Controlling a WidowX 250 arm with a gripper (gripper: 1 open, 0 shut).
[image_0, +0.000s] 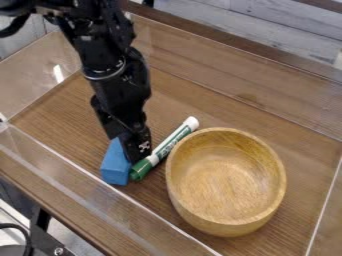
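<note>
The black gripper (123, 140) hangs low over a blue block (115, 169), its open fingers at the block's upper end; whether they touch it is unclear. Beside the block, a green-and-white cylinder (164, 150), like a marker or tube, lies diagonally on the wooden table.
A wooden bowl (226, 182) sits at the right, close to the green-and-white cylinder. The wooden table (254, 90) is clear behind the bowl and at the back. A light border runs along the table's left side, with dark cables beyond at the lower left.
</note>
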